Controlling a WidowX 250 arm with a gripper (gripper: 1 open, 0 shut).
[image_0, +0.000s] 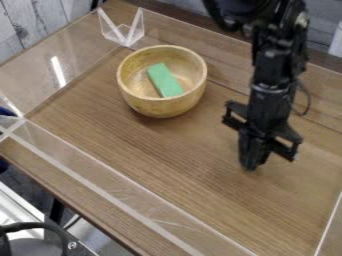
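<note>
My gripper (251, 150) hangs low over the wooden table (134, 190) at the right of centre, its black fingertips near the surface, shut, with nothing visible between them. Up and to the left of it stands a round yellow bowl (135, 90) with a green block (164, 80) inside.
A clear, V-shaped plastic object (122, 28) sits at the upper left. Black cables lie at the lower left corner and along the left edge. The middle and front of the table are clear.
</note>
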